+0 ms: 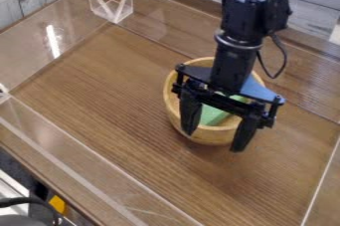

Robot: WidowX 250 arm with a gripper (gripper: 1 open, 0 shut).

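Note:
My black gripper hangs open over a tan bowl in the right middle of the camera view, its two fingers spread apart at the bowl's front. Inside the bowl, partly hidden by the gripper, lies a green object.
The wooden table is clear on the left and at the front. A clear V-shaped piece stands at the back left. Dark cables and a small yellow item lie at the lower left edge.

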